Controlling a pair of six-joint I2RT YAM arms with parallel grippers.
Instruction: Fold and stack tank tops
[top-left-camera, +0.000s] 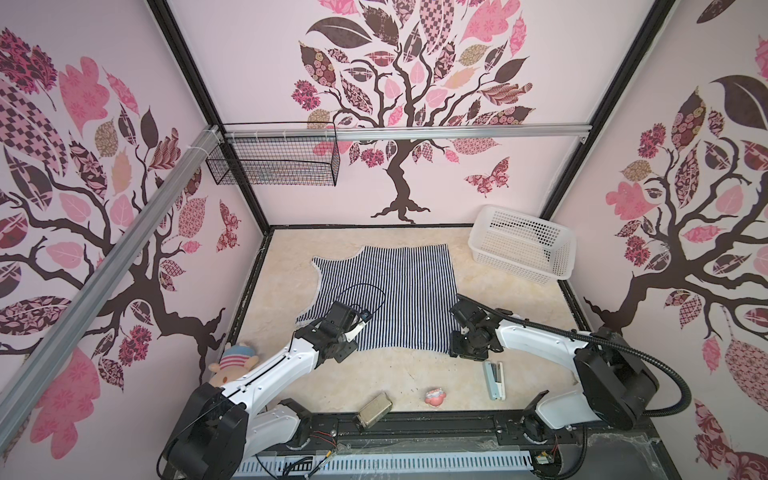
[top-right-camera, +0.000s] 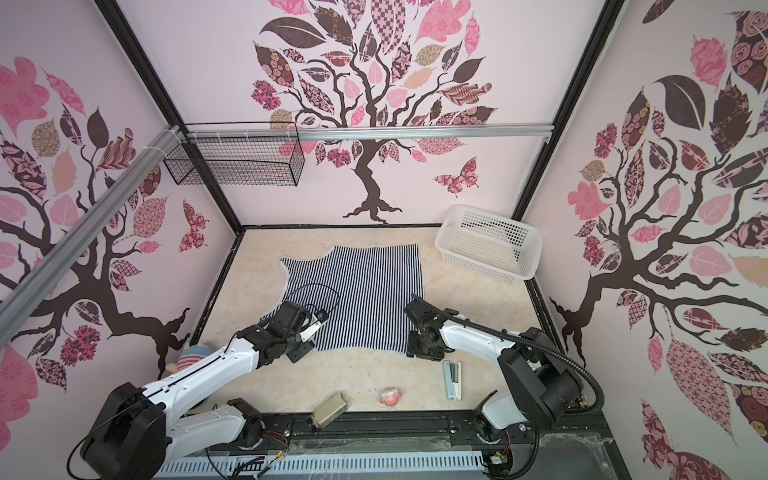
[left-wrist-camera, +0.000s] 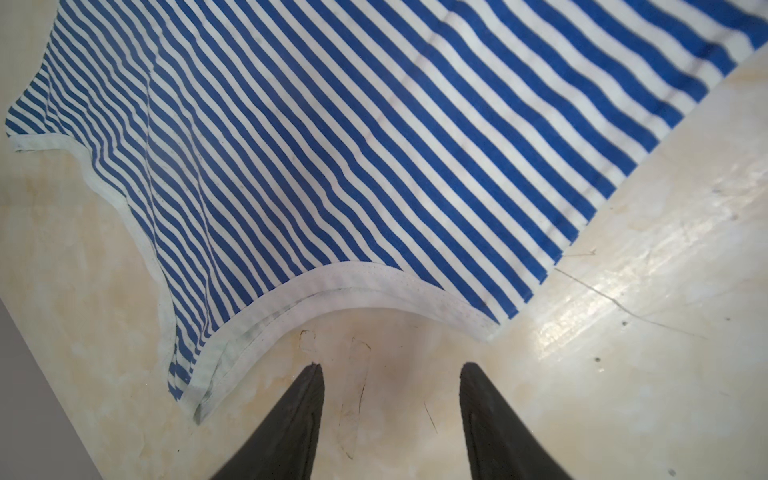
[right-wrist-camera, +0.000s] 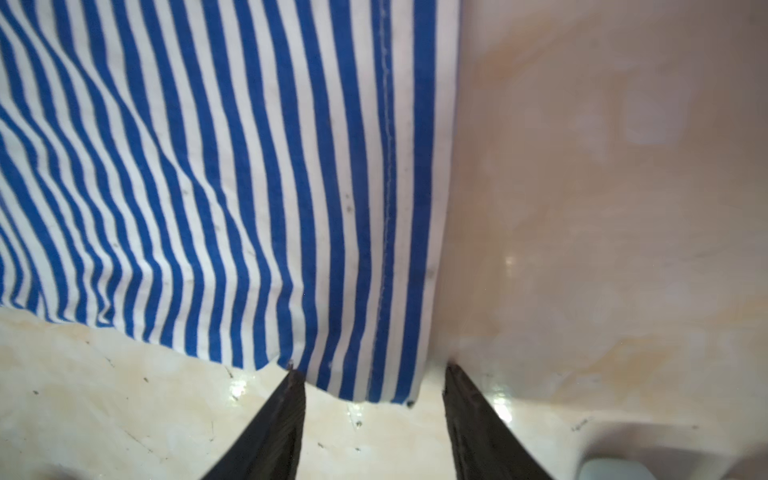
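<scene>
A blue-and-white striped tank top (top-left-camera: 400, 296) lies spread on the table, its straight hem side to the right and its white-trimmed neck and armholes to the left. Above the near left part of the garment, my left gripper stands open, with the curved white armhole trim (left-wrist-camera: 360, 284) just ahead of its fingers and nothing between them. At the near right, my right gripper is spread around the hem corner (right-wrist-camera: 384, 376) of the tank top. Cloth shows between its parted fingers, which do not visibly pinch it.
A white perforated basket (top-left-camera: 520, 244) stands empty at the back right. Along the front edge are a stapler (top-left-camera: 494, 380), a small pinkish object (top-left-camera: 435, 396) and a beige block (top-left-camera: 373, 409). A striped plush toy (top-left-camera: 233, 361) sits at the left. Bare table surrounds the garment.
</scene>
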